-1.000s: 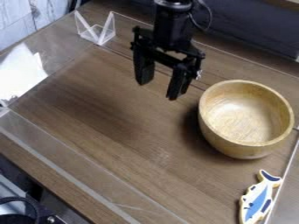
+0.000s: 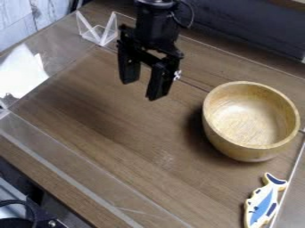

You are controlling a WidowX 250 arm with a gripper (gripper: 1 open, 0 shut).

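Note:
The black gripper (image 2: 142, 77) hangs open above the middle back of the wooden table, its two fingers apart with nothing between them. To its lower right stands a light wooden bowl (image 2: 248, 121), empty. A flat blue and white fish-shaped toy (image 2: 265, 203) lies near the bottom right corner, below the bowl.
A clear acrylic piece (image 2: 98, 28) stands at the back left, and a white object (image 2: 20, 71) lies at the left edge. The table's middle and lower left (image 2: 119, 142) are clear. A dark wall runs along the back.
The gripper has moved left and slightly up, away from the bowl. The bowl and fish toy have stayed in place.

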